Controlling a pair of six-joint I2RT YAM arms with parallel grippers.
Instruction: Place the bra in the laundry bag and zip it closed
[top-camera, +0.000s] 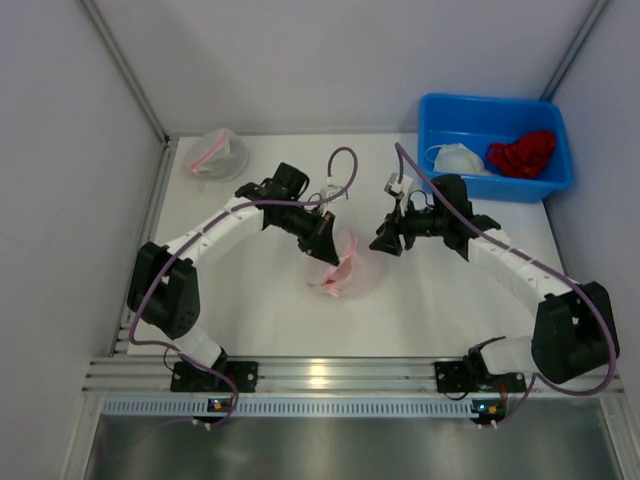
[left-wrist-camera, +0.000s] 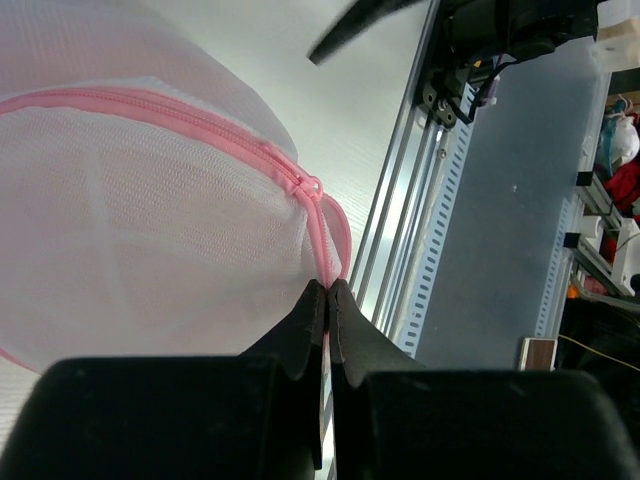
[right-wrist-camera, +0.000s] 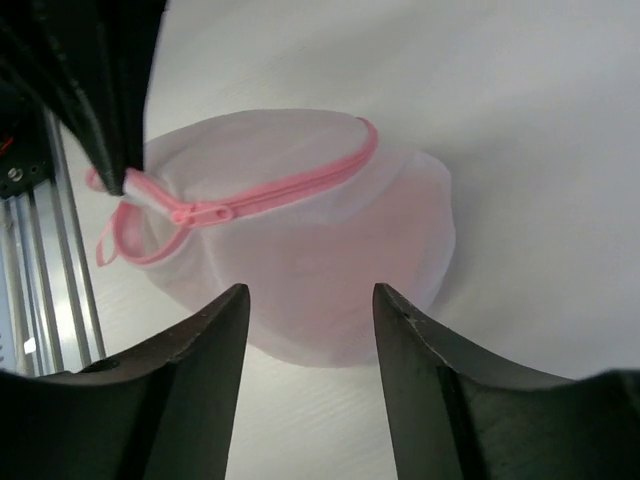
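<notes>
The white mesh laundry bag with pink zipper lies mid-table. My left gripper is shut on the bag's pink-trimmed zipper end, beside the zipper pull. My right gripper stands open to the right of the bag, nothing between its fingers; in the top view it is at the bag's upper right. A faint pale shape shows through the mesh in the left wrist view; whether it is a bra cannot be told.
A blue bin at the back right holds white and red cloth items. A second mesh bag lies at the back left. The front-right table is bare, with a metal rail along the front edge.
</notes>
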